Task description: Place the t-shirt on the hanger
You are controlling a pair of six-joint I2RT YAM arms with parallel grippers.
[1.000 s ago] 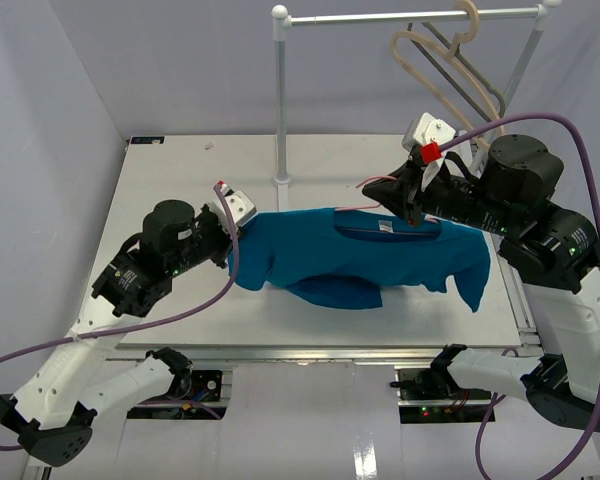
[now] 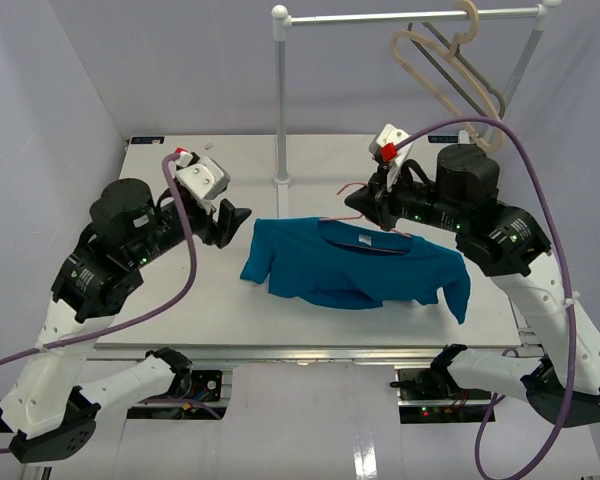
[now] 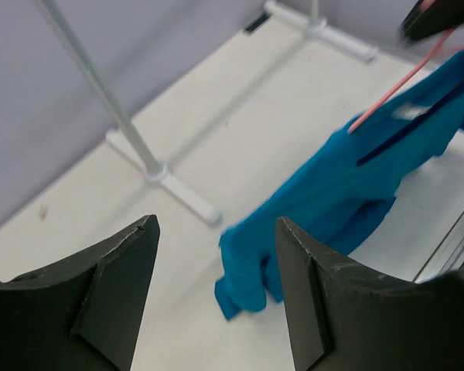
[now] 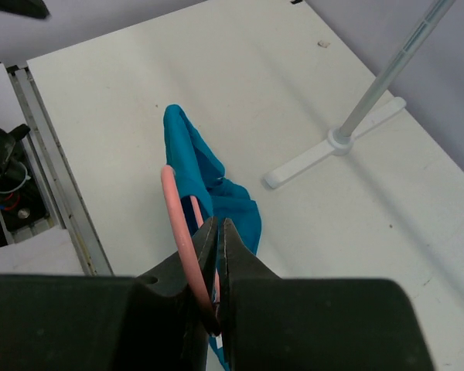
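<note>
The teal t-shirt hangs over the middle of the table from a pink hanger in its neck opening; how far inside is hidden. My right gripper, above the shirt, is shut on that hanger, whose hook points along the fingers in the right wrist view. My left gripper stands open above and left of the shirt's sleeve, with nothing between its fingers; the shirt shows beyond them in the left wrist view.
A white rail with beige and grey hangers stands behind the shirt, its foot on the table. The table's left part is clear.
My left gripper has let go of the shirt and risen away up and left. The right gripper has moved left with the hanger, and the shirt has shifted slightly.
</note>
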